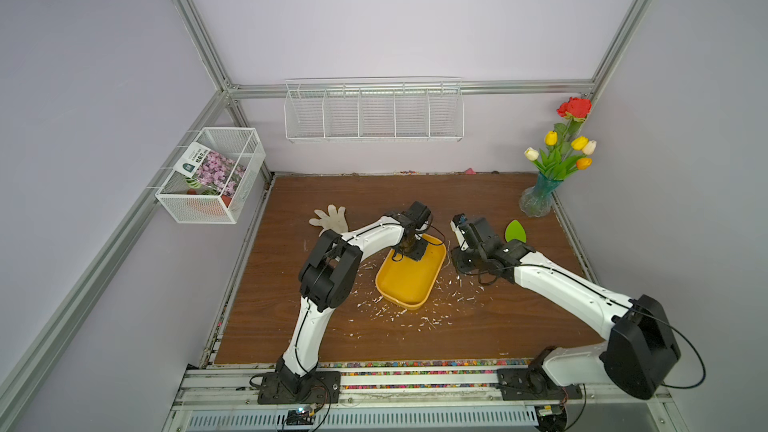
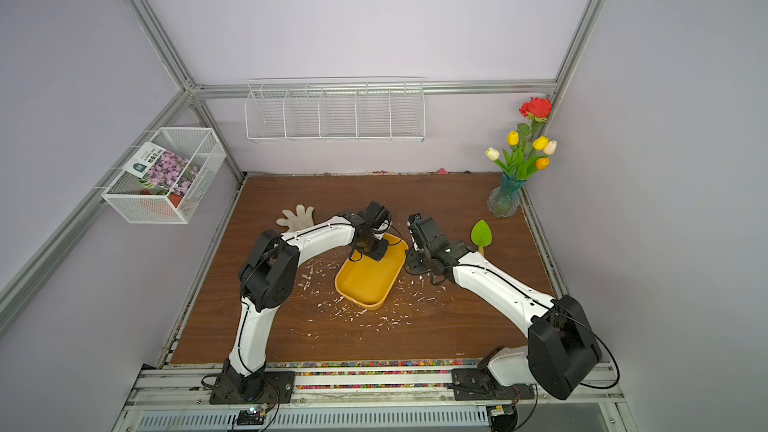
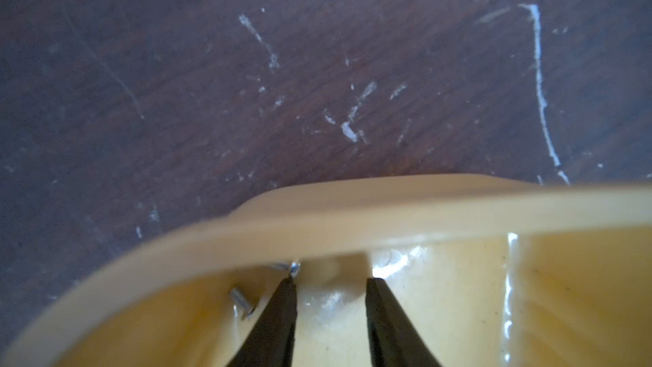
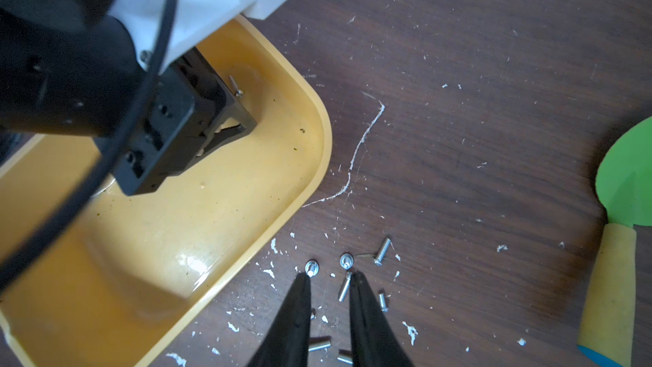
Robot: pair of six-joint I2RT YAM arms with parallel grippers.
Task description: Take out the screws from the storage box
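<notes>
The storage box is a yellow-orange tray point(image 1: 406, 282) in the middle of the table. Inside its far corner, my left gripper points down with its fingers apart. Two small screws show there: one screw point(image 3: 241, 301) by the wall, another point(image 3: 293, 268) near the left fingertip. From the right wrist view, a screw point(image 4: 235, 87) stands out beside the left gripper. Outside the box, to its right, my right gripper is open above loose screws on the table, among them a screw point(image 4: 382, 251) and a screw head point(image 4: 346, 260). Nothing visible is held.
A green leaf-shaped scoop point(image 4: 628, 175) lies to the right of the loose screws. A pale glove point(image 1: 329, 218) rests behind the left arm, and a flower vase point(image 1: 537, 196) stands at the far right. White scraps point(image 1: 434, 321) litter the table around the tray.
</notes>
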